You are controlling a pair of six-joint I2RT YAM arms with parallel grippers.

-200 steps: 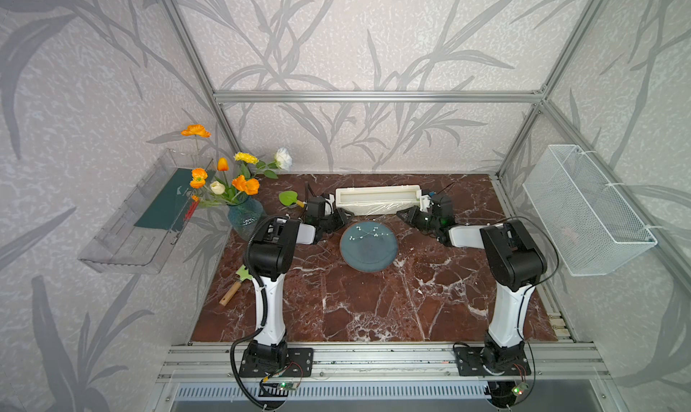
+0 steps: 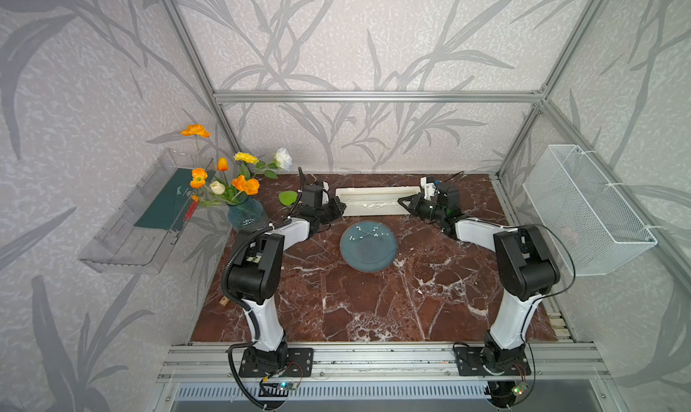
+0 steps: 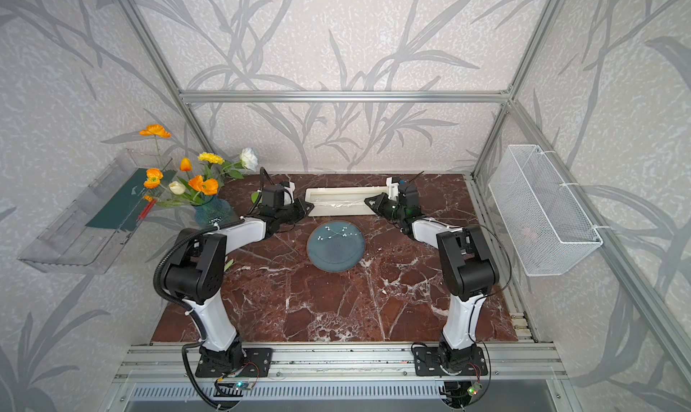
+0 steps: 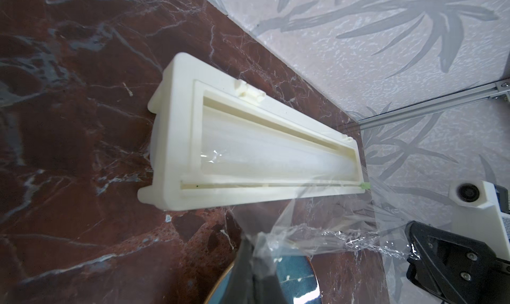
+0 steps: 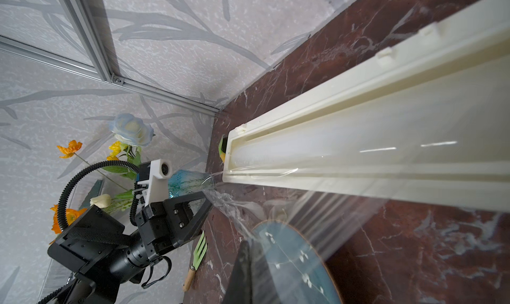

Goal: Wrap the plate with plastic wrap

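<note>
A blue-grey plate (image 2: 368, 246) with a twig pattern lies in the middle of the table, its top uncovered. Just behind it stands the white plastic wrap box (image 4: 183, 144), its roll showing through the window. A sheet of clear plastic wrap (image 4: 340, 237) stretches in the air between both grippers, in front of the box and partly above the plate's far edge. My left gripper (image 2: 341, 206) is shut on the wrap's left end. On the other end, my right gripper (image 2: 404, 201) is shut too. How the film joins the box is hard to make out.
At the left, a blue glass vase (image 2: 247, 214) with flowers stands near a clear basket (image 2: 122, 257). Garden tools, including a green fork (image 5: 199, 250), lie on the left side. A white mesh basket (image 2: 586, 210) hangs at right. The table's front is free.
Both grippers have moved back and up toward the box, with the wrap held between them; both arms have swung outward. The plate and box stay where they were.
</note>
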